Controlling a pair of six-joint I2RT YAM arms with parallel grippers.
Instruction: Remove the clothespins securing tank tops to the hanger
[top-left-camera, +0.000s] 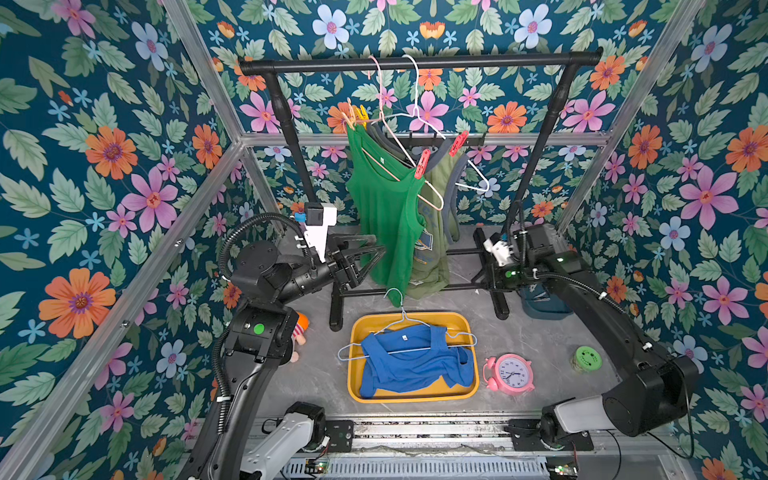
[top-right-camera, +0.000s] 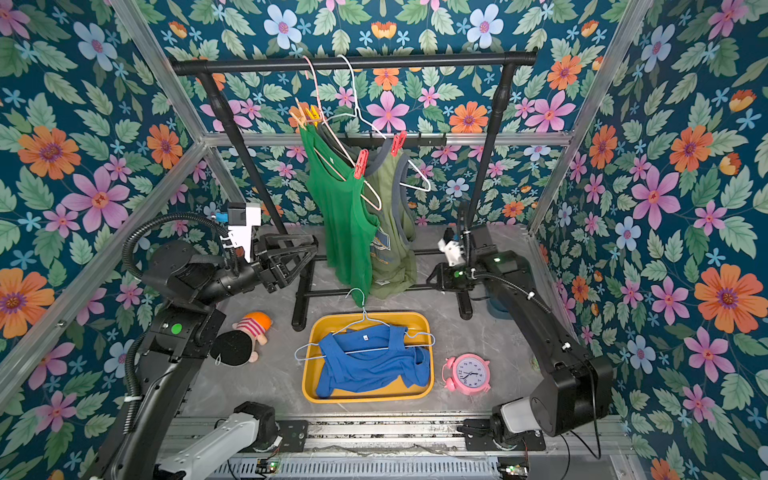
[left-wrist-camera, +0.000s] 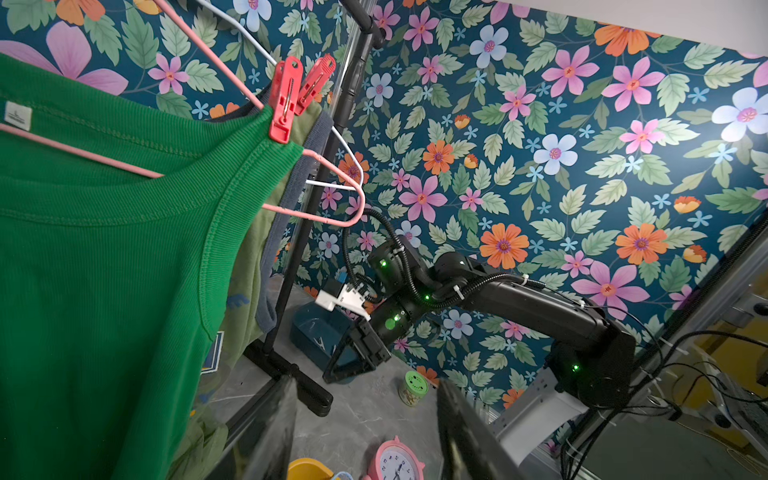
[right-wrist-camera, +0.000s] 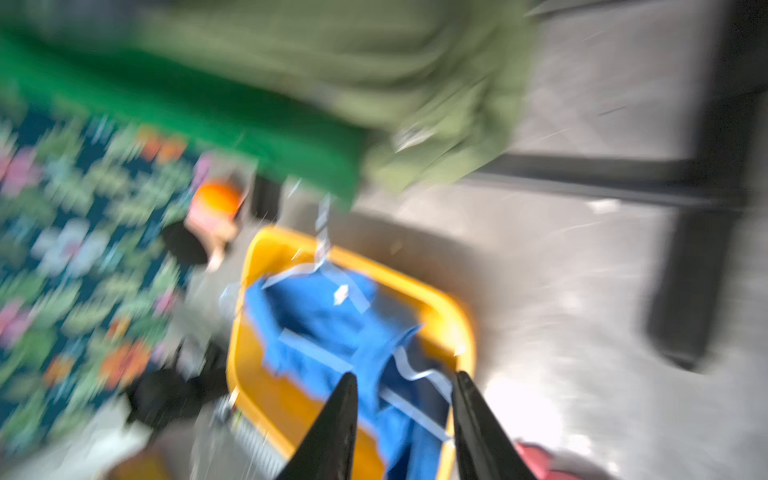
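A green tank top (top-left-camera: 384, 208) hangs from a pink hanger (top-left-camera: 433, 192); behind it an olive tank top with grey trim (top-left-camera: 433, 268) hangs from a white hanger (top-left-camera: 480, 180). Red clothespins grip their right shoulders: a front one (left-wrist-camera: 285, 100) on green and a rear one (top-left-camera: 458, 143) on olive. At the left shoulders sit a wooden clothespin (top-right-camera: 300, 113) and a yellow one (top-right-camera: 311, 114). My left gripper (top-left-camera: 379, 245), open and empty, is beside the green top's left side. Low by the rack's right leg, my right gripper is open, nothing between its fingers; its wrist view is blurred.
A yellow tray (top-left-camera: 354, 376) holds a blue tank top (top-left-camera: 416, 360) on a hanger. Right of it stands a pink clock (top-left-camera: 513, 373). A teal bin (left-wrist-camera: 316, 336) sits beyond the right arm, near a green-lidded jar (top-left-camera: 586, 358). The black rack (top-left-camera: 512, 61) spans the back.
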